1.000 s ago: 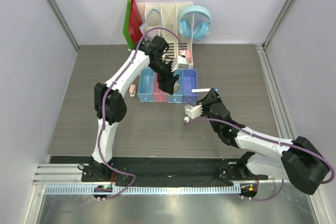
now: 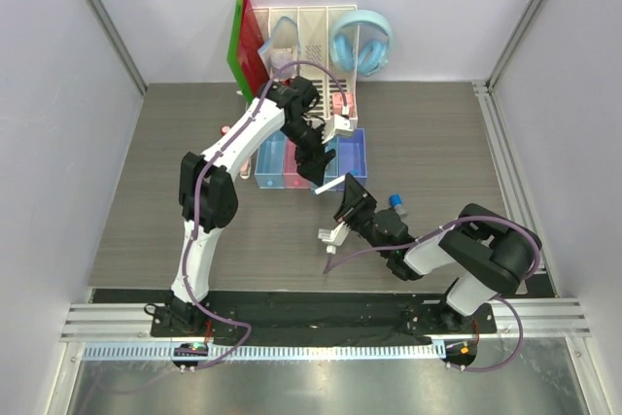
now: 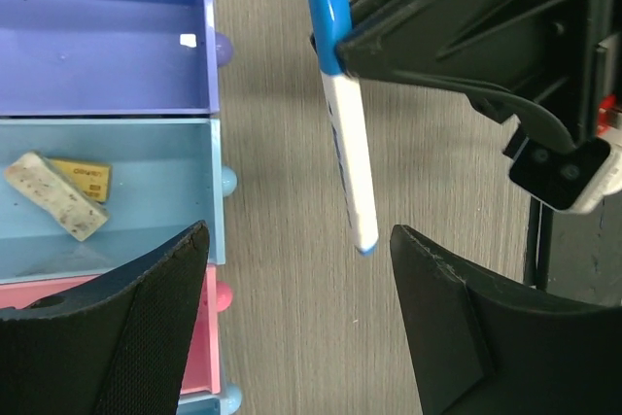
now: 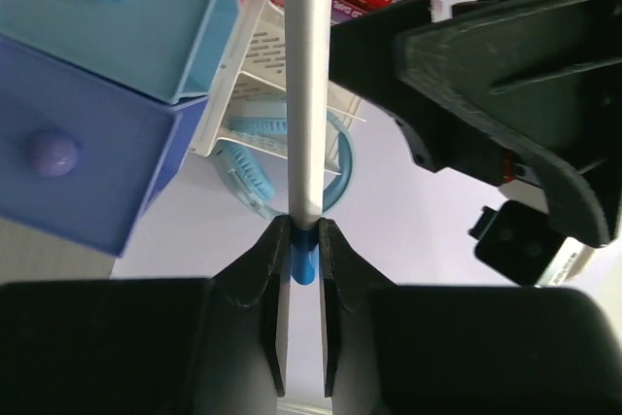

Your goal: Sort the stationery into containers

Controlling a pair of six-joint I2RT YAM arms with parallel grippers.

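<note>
A white pen (image 2: pixel 330 186) with blue ends is held by my right gripper (image 2: pixel 340 190) just in front of the containers; in the left wrist view the pen (image 3: pixel 346 138) stands out from that gripper's dark fingers, and in the right wrist view it (image 4: pixel 307 104) runs up from the shut fingertips. My left gripper (image 2: pixel 316 160) is open over the containers, its fingers close to the pen. Containers in blue (image 2: pixel 352 153), light blue (image 2: pixel 270 153) and pink (image 3: pixel 199 357) stand in a row; a light blue one holds a beige eraser (image 3: pixel 53 191) and a yellow piece (image 3: pixel 83 174).
A white rack (image 2: pixel 316 26) with headphones (image 2: pixel 360 26) and a red and green board (image 2: pixel 243 41) stands behind the containers. A blue-capped item (image 2: pixel 397 205) lies on the table to the right, a pink and white item (image 2: pixel 246 167) left of the containers. The front middle is clear.
My right gripper has moved left with the pen, from right of the containers to in front of them, and the pen has tilted. The left arm has shifted only slightly.
</note>
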